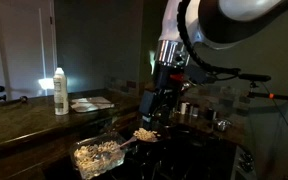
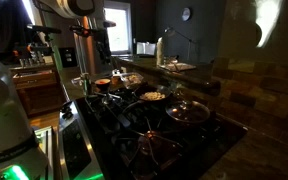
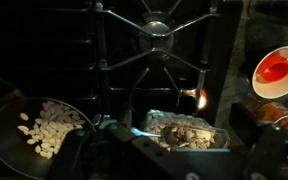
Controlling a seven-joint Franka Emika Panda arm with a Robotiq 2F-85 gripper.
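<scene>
In exterior view 1 my gripper (image 1: 156,104) hangs from the arm over the dark stove; whether its fingers are open or shut is too dark to tell. A glass container (image 1: 97,157) of pale pieces stands lower left of the gripper. It shows again at the bottom of the wrist view, where dark gripper parts partly cover the container (image 3: 206,138). A light utensil handle (image 3: 142,132) sticks out at its left side. The wrist view's left side shows a dark pan (image 3: 11,152) holding pale pieces (image 3: 54,127).
A white bowl (image 3: 259,78) with something red inside is at the wrist view's right. Stove grates (image 3: 154,35) lie bare between pan and bowl. In exterior view 2 a lidded pan (image 2: 188,110) sits on the stove. A white bottle (image 1: 60,92) stands on the raised counter (image 1: 19,118).
</scene>
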